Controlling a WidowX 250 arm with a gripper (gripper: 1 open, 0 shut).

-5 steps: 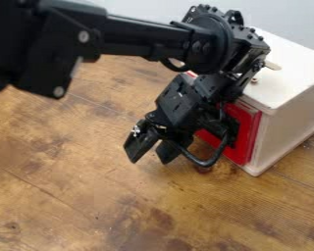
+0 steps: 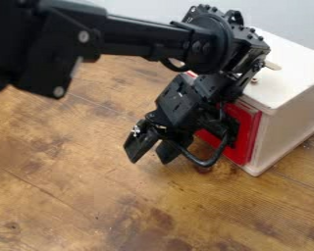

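My black gripper points down and left over the wooden floor, in front of a white cabinet with a red front panel. Its two fingers stand apart, open, with nothing seen between them. The arm and a black cable cover much of the red panel. A small dark round shape shows below the gripper by the panel's lower edge, too hidden to identify.
The cabinet fills the right side, with a small light piece on its top near the arm. The floor to the left and in the foreground is clear.
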